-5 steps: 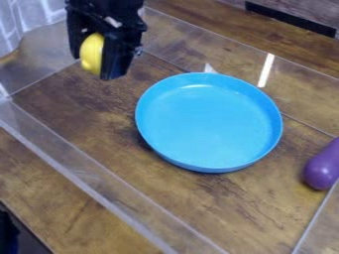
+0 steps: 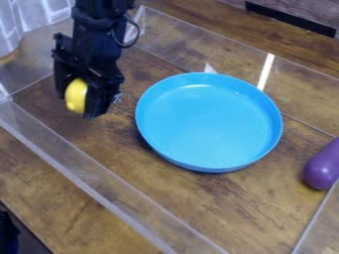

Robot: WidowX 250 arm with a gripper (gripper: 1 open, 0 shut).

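The black gripper [image 2: 82,81] hangs over the left part of the wooden surface, shut on a yellow object [image 2: 77,97] that sits low between its fingers, at the surface or just above it; which, I cannot tell. To its right lies a round blue plate [image 2: 208,121], empty and apart from the gripper.
A purple eggplant-like object [image 2: 322,165] lies at the right edge. Clear plastic edges run along the left and right of the wooden surface. Bare wood is free below the plate and at the back.
The gripper has moved down in the view, and a little to the left, with the yellow object in it. The plate and purple object have not visibly moved.
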